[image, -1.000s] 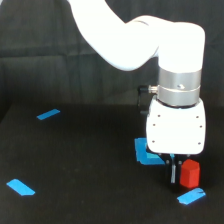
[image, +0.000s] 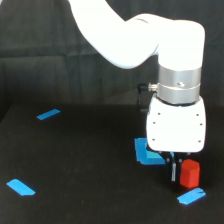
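Observation:
A small red block [image: 189, 174] stands upright on the dark table at the lower right of the camera view. Just to its left in the picture, the thin dark fingers of my gripper [image: 177, 170] point down from the white hand. They overlap the block's upper left edge or pass close by it. Whether they touch it, and how far apart they stand, is too small and dark to make out.
Blue tape lies on the black table [image: 85, 160]: a larger patch [image: 148, 152] behind the fingers, a strip [image: 191, 196] in front of the block, and pieces at the far left [image: 48, 114] and near left [image: 20, 187]. The left and middle are otherwise clear.
The hand and fingers sit very slightly higher than before. The red block and the tape pieces appear unmoved.

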